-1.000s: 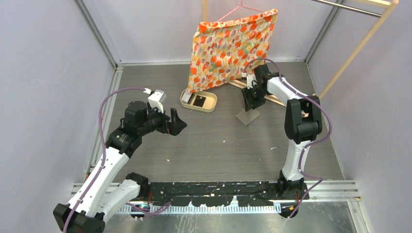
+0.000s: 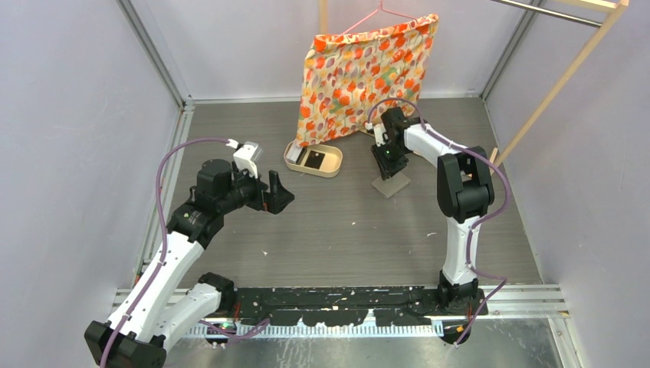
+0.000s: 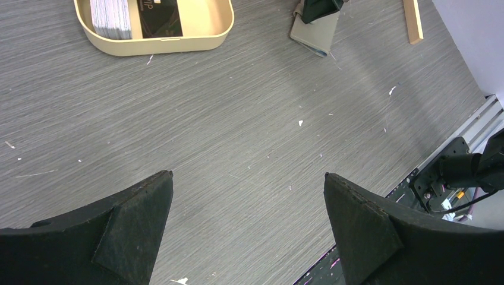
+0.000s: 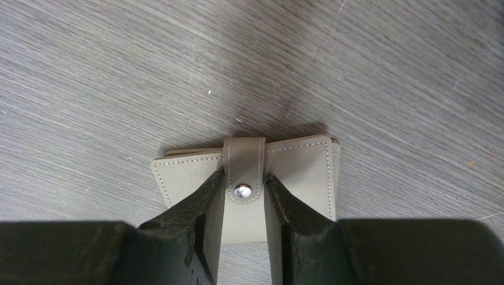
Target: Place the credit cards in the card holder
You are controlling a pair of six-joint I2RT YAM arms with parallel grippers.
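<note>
The beige card holder [image 4: 297,178] lies on the table [image 2: 322,230], its snap strap across the top edge. My right gripper is over it, fingertips close on either side of the strap's metal snap; whether they grip it I cannot tell. A tan oval tray [image 2: 331,161] holds a stack of pale cards [image 3: 110,18] and a black card [image 3: 159,18]. My left gripper stands open above bare table at the left, nothing between its fingers.
A flowered cloth [image 2: 364,73] hangs at the back beside the tray. A wooden frame [image 2: 563,80] stands at the right. The centre and front of the table are clear apart from small scraps.
My right gripper has moved left and slightly toward the front, over the card holder. The left arm and the tray have stayed still.
</note>
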